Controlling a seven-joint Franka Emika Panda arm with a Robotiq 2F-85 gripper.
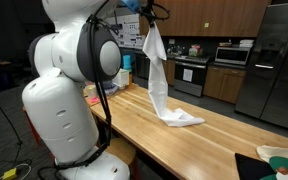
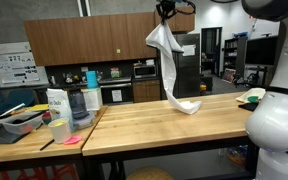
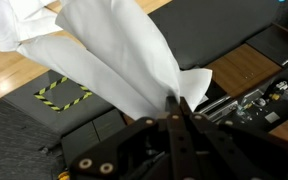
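A white cloth point(image 1: 156, 82) hangs in a long strip from my gripper, which is shut on its upper end high above the table. The lower end of the cloth point(image 2: 187, 105) spreads over the wooden table point(image 2: 154, 130). In the wrist view the cloth point(image 3: 109, 50) runs from the fingertips toward the tabletop at the upper left. In exterior view 1 the fingertips are at the top edge and hard to make out.
At one end of the table stand a blue-capped container point(image 2: 92, 80), a white pitcher point(image 2: 59, 108) and a bin point(image 2: 19, 119). A green-and-white item point(image 1: 282, 155) and a black mat point(image 1: 252, 167) lie at the other end. Bare tabletop lies between.
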